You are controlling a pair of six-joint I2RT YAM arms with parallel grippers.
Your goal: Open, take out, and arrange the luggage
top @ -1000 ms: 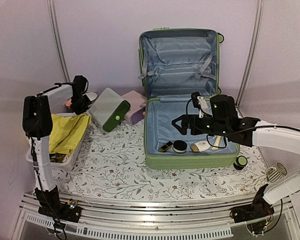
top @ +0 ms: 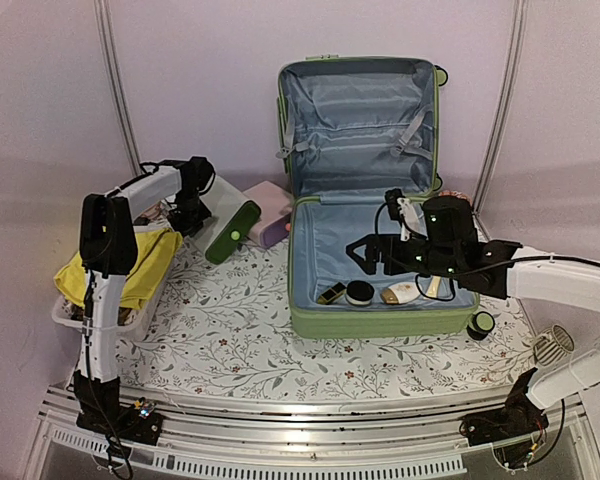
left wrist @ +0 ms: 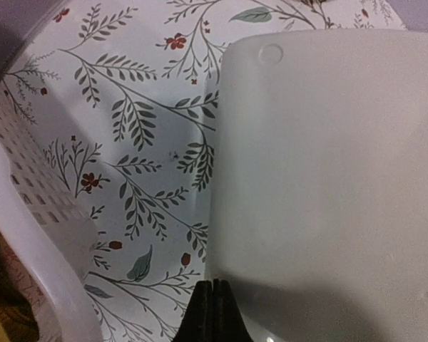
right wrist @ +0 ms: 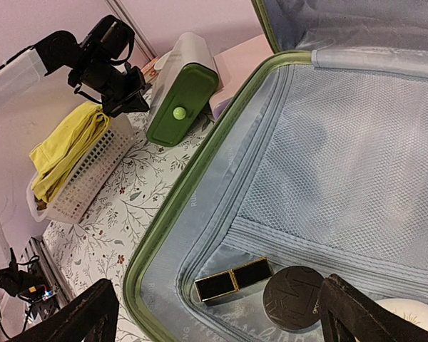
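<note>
The green suitcase (top: pixel 380 320) lies open, lid upright, holding a black-and-gold compact (right wrist: pixel 215 285), a black round tin (right wrist: pixel 292 298) and a pale bottle (top: pixel 400 293). My left gripper (top: pixel 194 222) is shut at the left edge of a white case with green end (top: pixel 230 235); in the left wrist view its tips (left wrist: pixel 212 299) are beside the white surface (left wrist: pixel 328 157), nothing visible between them. My right gripper stands open over the suitcase's front part.
A white basket (top: pixel 140 325) with yellow cloth (top: pixel 140 280) stands at left. A pink case (top: pixel 275 205) is behind the white one. Bare floral surface lies front left. A dark round jar (top: pixel 480 325) sits right of the suitcase.
My left arm has moved right, from over the back-left corner to the white case. The right arm has stayed still.
</note>
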